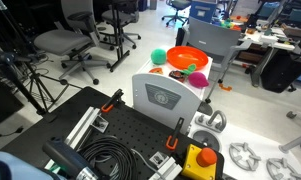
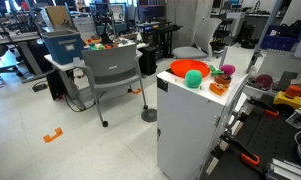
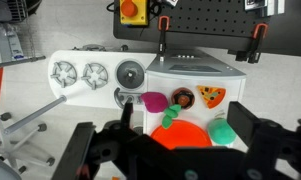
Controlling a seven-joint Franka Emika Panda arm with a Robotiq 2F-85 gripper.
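In the wrist view my gripper stands open over the white toy kitchen, its dark fingers wide apart at left and right. Nothing shows held between them. Below lies an orange plate (image 3: 192,136), partly cut off by the gripper. Beside it are a green round piece (image 3: 222,132), a magenta piece (image 3: 156,102), a smaller green piece (image 3: 171,116), a brown round piece (image 3: 183,98) and an orange wedge (image 3: 211,95). The exterior view shows the same plate (image 1: 195,54) behind the white panel. My gripper is out of both exterior views.
A sink (image 3: 130,74) and two stove burners (image 3: 95,76) occupy the other end of the toy kitchen. A yellow box with an orange button (image 3: 135,10) sits on the dark table (image 3: 210,36). Cables (image 1: 110,157) lie coiled there. A grey chair (image 2: 113,72) stands behind.
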